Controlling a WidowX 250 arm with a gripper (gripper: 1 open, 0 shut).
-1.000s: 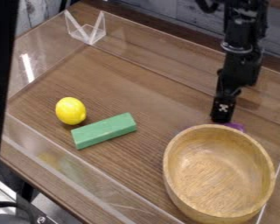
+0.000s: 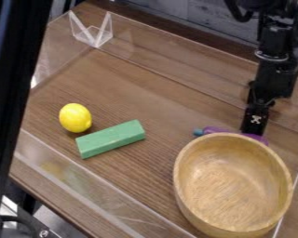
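Note:
A black gripper [image 2: 256, 121] hangs from the arm at the right, its lower end just above a purple object [image 2: 211, 132] lying behind the large wooden bowl [image 2: 230, 181]. The fingers are dark and small in view, so whether they are open or shut is unclear. Part of the purple object is hidden by the bowl's rim.
A yellow lemon [image 2: 74, 117] and a green block [image 2: 111, 138] lie on the left of the wooden table [image 2: 139, 74]. A clear wire-like stand [image 2: 92, 28] is at the back left. The middle and back of the table are bare.
The arm and gripper have shifted right over the last second. More of the purple object shows left of the gripper, behind the bowl.

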